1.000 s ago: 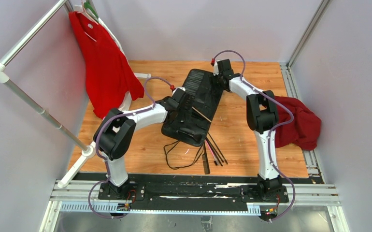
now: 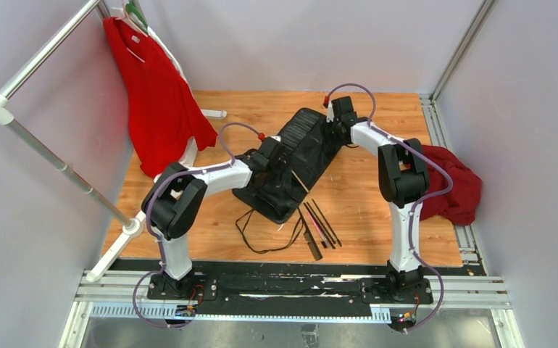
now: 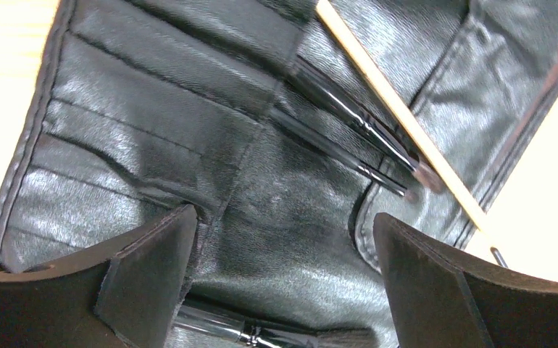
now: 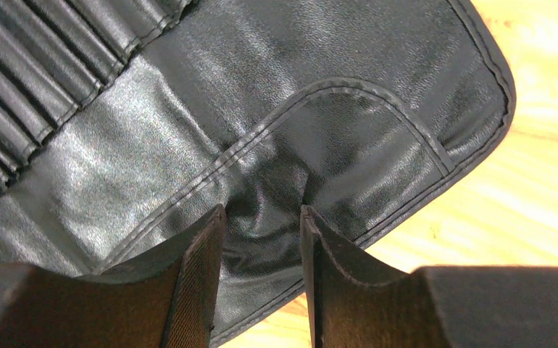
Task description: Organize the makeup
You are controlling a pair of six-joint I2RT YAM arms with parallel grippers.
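A black brush case [image 2: 307, 158] lies unrolled and slanted across the middle of the table. In the left wrist view, its stitched slots hold a dark brush [image 3: 367, 123], a thinner brush [image 3: 334, 151] and another brush [image 3: 240, 326] low down, all with tips out. A brush with a pale wooden handle [image 3: 399, 109] sticks out of a slot across the case. My left gripper is open above the slots, nothing between its fingers. At the case's far right corner, my right gripper has a gap between its fingertips, over the curved flap [image 4: 348, 174]; whether they touch the leather is unclear.
Several thin brushes [image 2: 323, 223] and a dark flat-ended brush [image 2: 311, 243] lie by the case's near end. A cord loop [image 2: 261, 251] sits left of them. Red cloth [image 2: 454, 187] lies at the right edge; a red garment [image 2: 153, 94] hangs at the left.
The case has turned clockwise, its far end shifting right along with my right gripper, its near end left. The flat-ended brush has swung a little. My left gripper moved slightly right.
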